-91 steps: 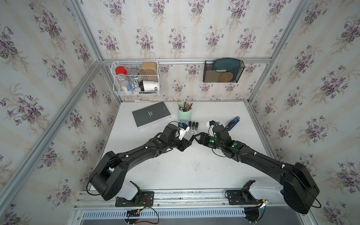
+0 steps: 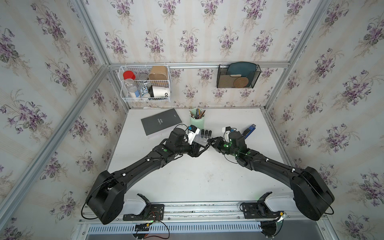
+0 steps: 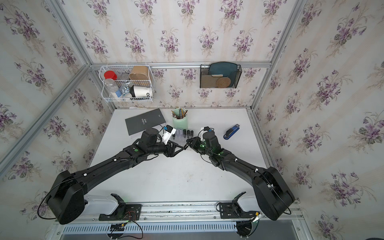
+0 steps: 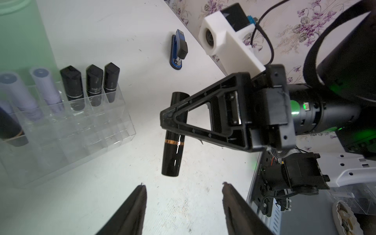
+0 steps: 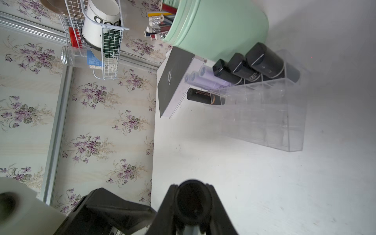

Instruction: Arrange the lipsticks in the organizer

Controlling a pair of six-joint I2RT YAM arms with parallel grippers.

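Note:
A black lipstick with a gold band is upright between the fingers of my right gripper, shut on it above the table; its end shows in the right wrist view. My left gripper is open, its blurred fingers below that lipstick, nothing between them. The clear organizer stands on the table beside them, with several lipsticks, black and lilac, in its compartments, and another gold-banded black one at one end.
A green pencil cup stands behind the organizer. A dark flat box lies back left, a blue stapler back right. The front of the table is clear.
Both arms have shifted in the top left view: my left gripper has pulled up and opened out from the lipstick, my right gripper has moved slightly toward the back, holding it.

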